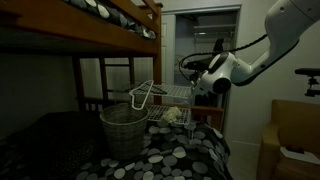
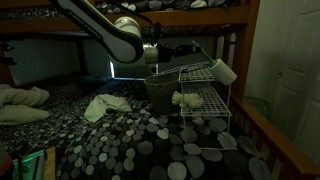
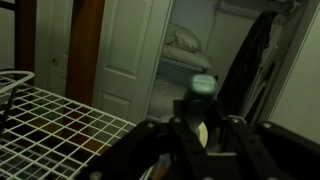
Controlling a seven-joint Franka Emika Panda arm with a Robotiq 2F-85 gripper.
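Note:
In exterior view 2, my gripper (image 2: 212, 54) reaches over the right end of a white wire rack (image 2: 205, 91). A white cup-like object (image 2: 222, 71) hangs tilted at its tip, by the rack's upper shelf. My gripper looks shut on something in the wrist view, where a pale piece (image 3: 203, 133) shows low between the dark fingers. The light is too poor there to make out its shape. From exterior view 1, the gripper end is dim and lies to the right of the rack's top shelf (image 1: 173, 90).
A woven basket (image 2: 162, 94) stands left of the rack. A pale lumpy item (image 2: 187, 100) sits on the lower shelf. Bunk bed rails (image 1: 100, 31) hang overhead, and a wooden rail (image 2: 275, 140) runs along the right.

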